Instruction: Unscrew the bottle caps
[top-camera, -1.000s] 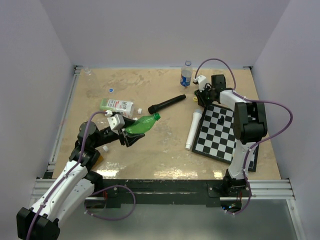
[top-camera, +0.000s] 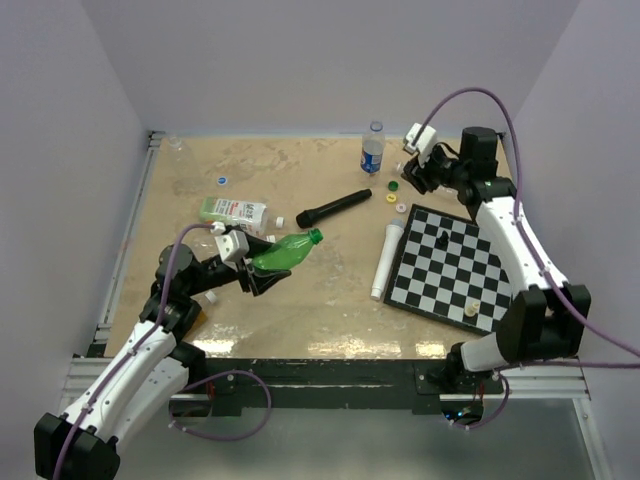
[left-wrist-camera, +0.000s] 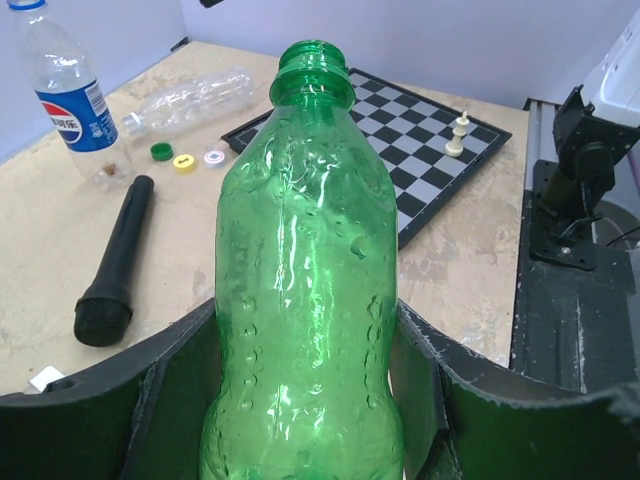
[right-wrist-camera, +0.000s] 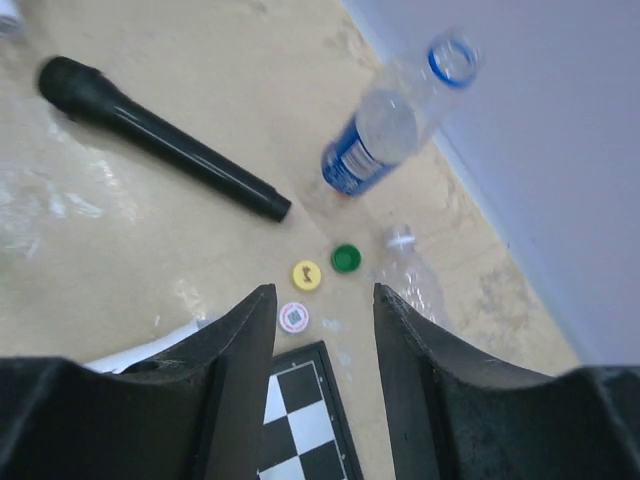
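My left gripper is shut on a green bottle, held tilted above the table; its neck shows bare threads with no cap. My right gripper is raised at the back right, part open, with nothing visible between its fingers. Below it lie a green cap, a yellow cap, a white cap and a clear bottle on its side. A Pepsi bottle stands upright at the back. A blue cap lies at the left.
A black microphone, a white tube and a chessboard with a few pieces occupy the middle and right. A labelled bottle lies behind the left gripper. The front middle of the table is clear.
My right gripper has lifted away from the small caps and moved up and slightly right, uncovering them. My left gripper and the green bottle have not visibly moved.
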